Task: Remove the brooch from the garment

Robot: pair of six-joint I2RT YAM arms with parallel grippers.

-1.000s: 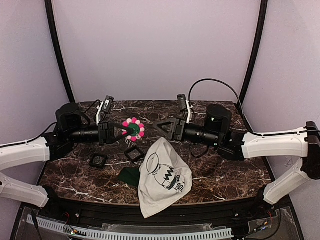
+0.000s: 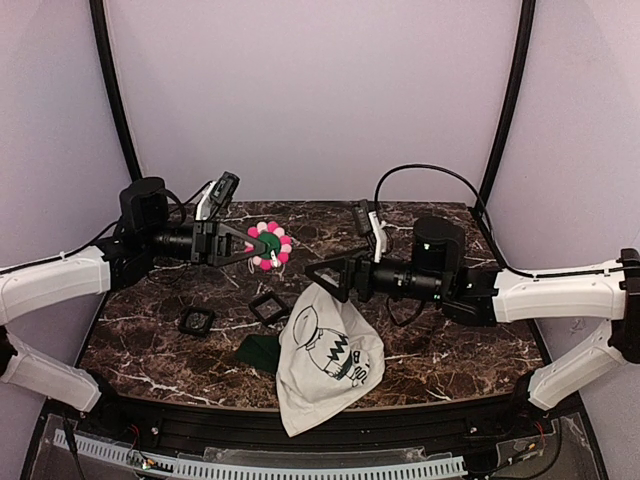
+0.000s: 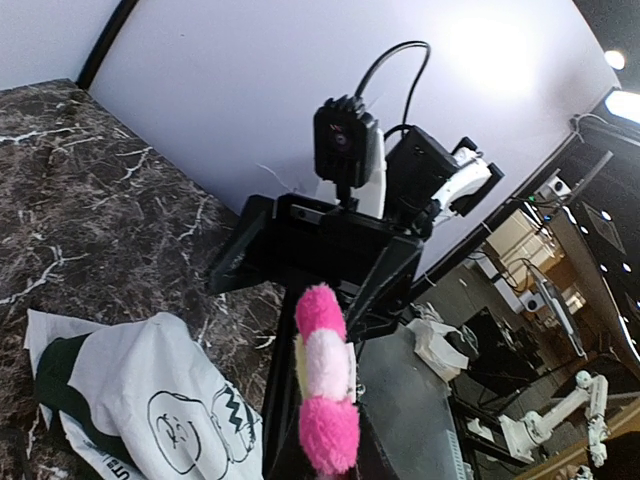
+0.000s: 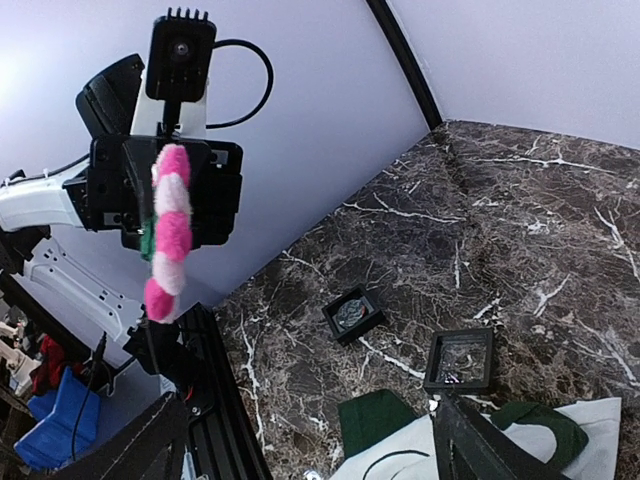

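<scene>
The brooch (image 2: 268, 245), a flower with pink and white pom-pom petals and a green middle, is up off the table with my left gripper (image 2: 261, 250) shut on it. In the left wrist view the brooch (image 3: 326, 370) appears edge-on and hides the left fingertips. Well below it and to the right lies the white garment (image 2: 330, 355) with its cartoon print and dark green part, apart from the brooch. My right gripper (image 2: 327, 280) is open near the garment's upper end, nothing between its fingers.
Two small dark square trays lie on the marble table: one tray (image 2: 197, 321) at left, another tray (image 2: 268, 308) beside the garment's upper left edge. The back of the table (image 2: 330, 218) is clear.
My left gripper has moved up in the top view with the brooch. The right gripper has come slightly lower toward the garment's top. The garment has not moved.
</scene>
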